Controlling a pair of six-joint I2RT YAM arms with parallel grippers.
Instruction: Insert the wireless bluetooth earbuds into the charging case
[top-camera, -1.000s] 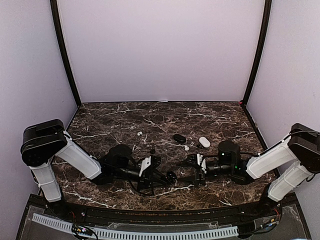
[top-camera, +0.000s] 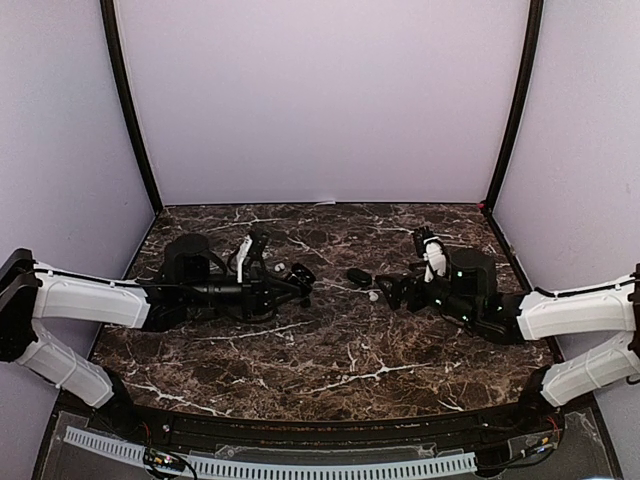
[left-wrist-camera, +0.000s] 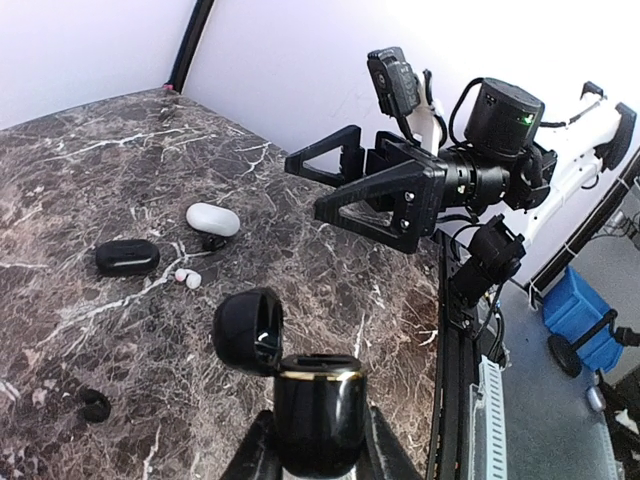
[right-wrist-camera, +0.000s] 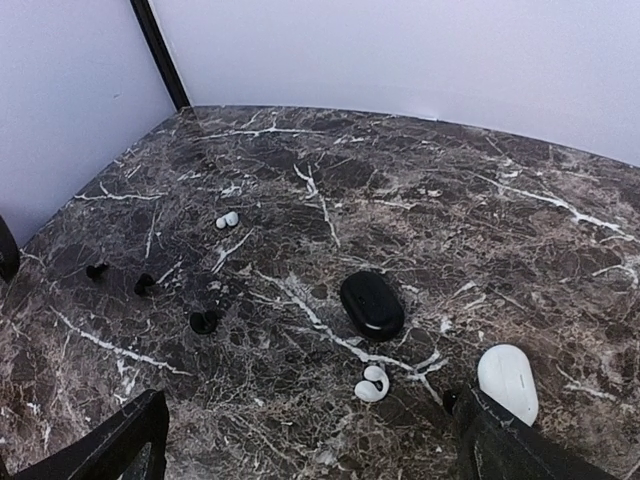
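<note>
My left gripper is shut on a black charging case (left-wrist-camera: 320, 420), whose lid (left-wrist-camera: 245, 330) stands flipped open. My right gripper (top-camera: 395, 285) is open and empty, held above the table right of a closed black case (left-wrist-camera: 127, 257). A white case (left-wrist-camera: 212, 219) lies right of that, with dark small pieces beside it; a pair of white earbuds (left-wrist-camera: 188, 278) lies in front of the closed black case. In the right wrist view, several dark earbuds (right-wrist-camera: 204, 322) lie to the left, and another white pair (right-wrist-camera: 227, 220) farther back.
The dark marble tabletop (top-camera: 350, 380) is clear along the front and back. Walls bound it at the back and both sides, and a rail runs along the front edge.
My left gripper has moved back and left with the open case, away from the front middle. My right gripper has risen back and right from the front, near the white case.
</note>
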